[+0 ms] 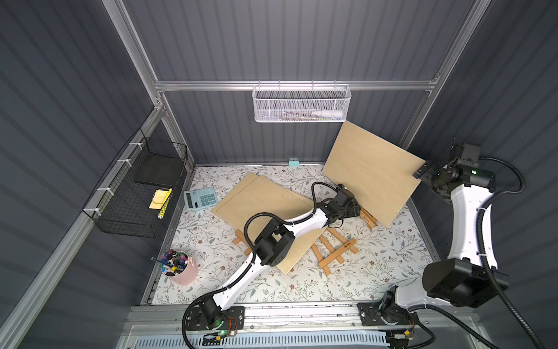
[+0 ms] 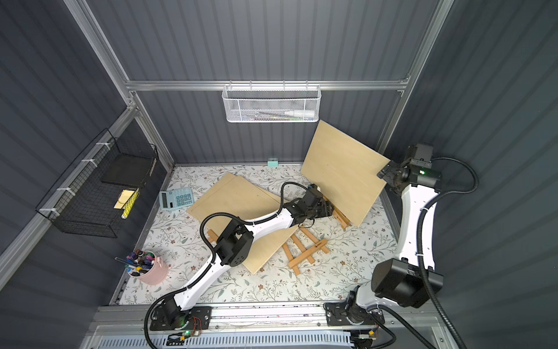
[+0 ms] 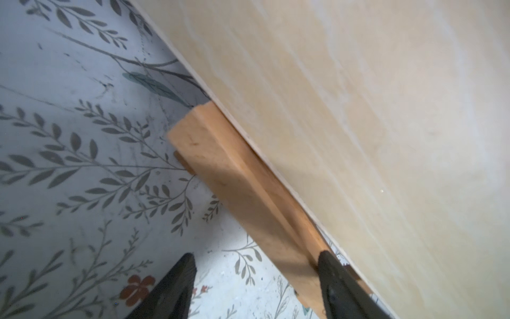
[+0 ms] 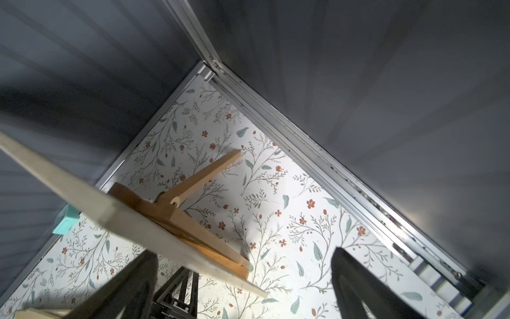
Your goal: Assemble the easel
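A light plywood board (image 1: pixel 372 174) leans upright on a small wooden easel (image 1: pixel 368 218) at the back right. My left gripper (image 1: pixel 352 204) is low at the board's left side. In the left wrist view, its dark fingers (image 3: pixel 334 281) stand apart, the right one at the easel's front wooden bar (image 3: pixel 239 186), just in front of the board's lower edge. Beside the board's right upper corner, my right gripper (image 1: pixel 423 169) stands open. The right wrist view shows the board (image 4: pixel 132 228) edge-on, with the easel's rear leg (image 4: pixel 204 178) spread out behind; contact with the right fingers cannot be made out.
More plywood boards (image 1: pixel 264 200) lie flat at centre, partly over wooden easel frames (image 1: pixel 337 254). A calculator (image 1: pixel 200 198) and a pink pen cup (image 1: pixel 184 272) stand left. The table's front right is clear.
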